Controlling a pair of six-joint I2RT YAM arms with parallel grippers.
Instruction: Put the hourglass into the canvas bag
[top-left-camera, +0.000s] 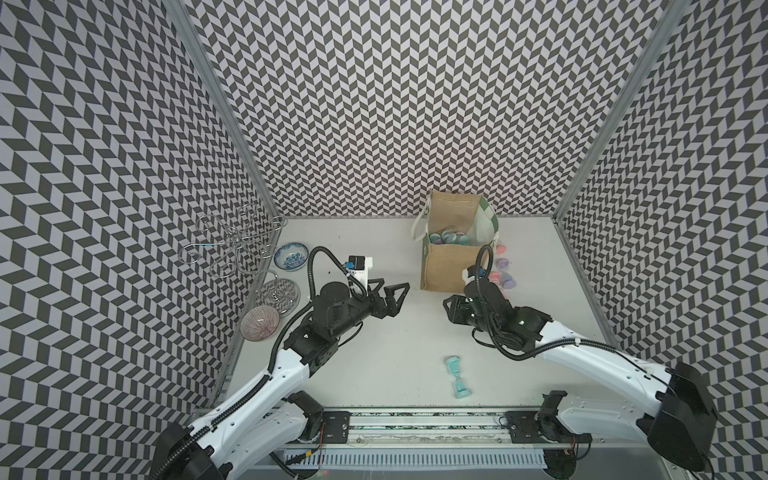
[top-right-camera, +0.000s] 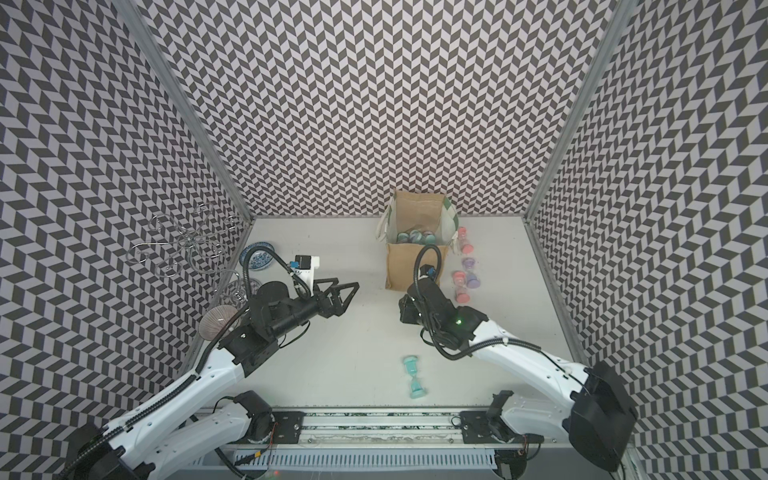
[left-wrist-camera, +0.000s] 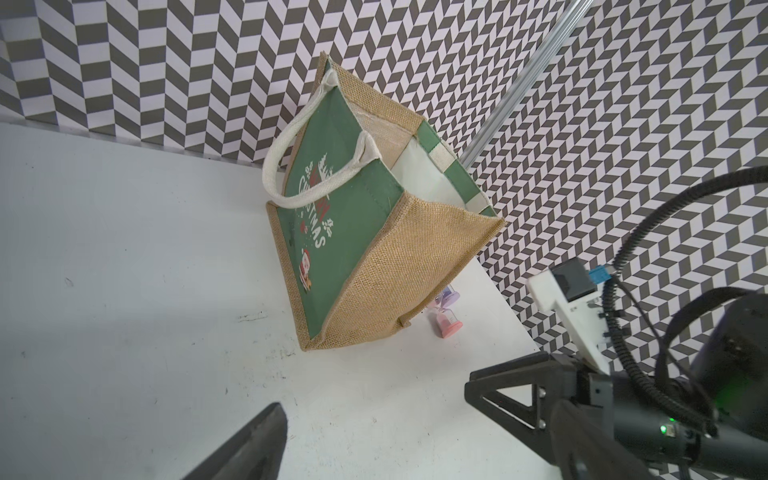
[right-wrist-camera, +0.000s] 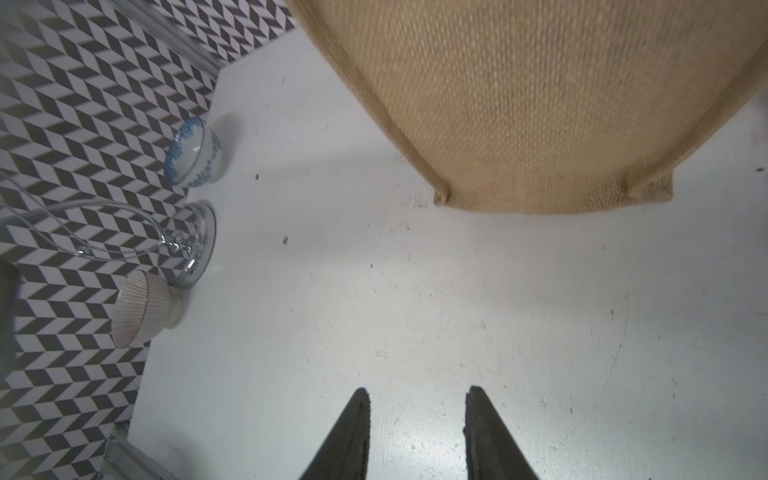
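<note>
A teal hourglass (top-left-camera: 457, 377) lies on its side near the table's front edge, apart from both grippers. The canvas bag (left-wrist-camera: 392, 256) stands open at the back; several round hourglass ends (top-right-camera: 417, 237) show inside it. Beside the bag's right side lie pink hourglasses (top-right-camera: 461, 285) and a purple one (top-right-camera: 470, 272). My right gripper is in front of the bag's tan face; its fingers stand part open, bare table visible between them. My left gripper is wide open and empty, left of the bag and a little nearer the front.
Along the left edge are a blue patterned bowl (top-left-camera: 291, 257), a glass dish (top-left-camera: 278, 295) with a wire stand (top-left-camera: 232, 242), and a pinkish ribbed bowl (top-left-camera: 260, 323). White table is clear between the arms and to the left of the bag.
</note>
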